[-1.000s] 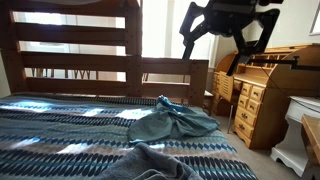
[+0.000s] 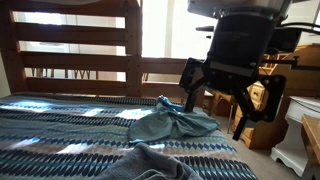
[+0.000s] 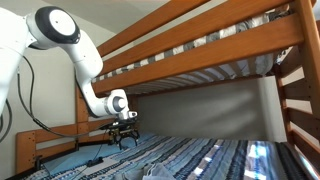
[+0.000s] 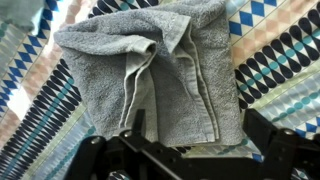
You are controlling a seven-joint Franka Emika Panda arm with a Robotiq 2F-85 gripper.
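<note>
A grey towel (image 4: 175,85) lies bunched on the striped bed cover, with raised folds near its middle in the wrist view. In exterior view 1 part of this grey towel (image 2: 150,165) shows at the bottom edge. Behind it sits a blue-green cloth (image 2: 170,123), loosely heaped. My gripper (image 2: 213,118) hangs above the bed, its fingers wide apart and empty. Seen from the wrist, the open gripper has its fingertips over the towel's lower part and right side, apparently above the fabric. Exterior view 2 shows the gripper (image 3: 123,138) small and far off.
The patterned bed cover (image 2: 60,140) is flat and mostly clear on the left. A wooden bed rail (image 2: 70,61) stands behind. An upper bunk beam (image 3: 190,55) spans overhead. To the right are a wooden desk (image 2: 262,135) and a white cabinet (image 2: 297,130).
The gripper has come down and looks larger in exterior view 1 than about a second ago. Both cloths lie as before, and the fingers have stayed open.
</note>
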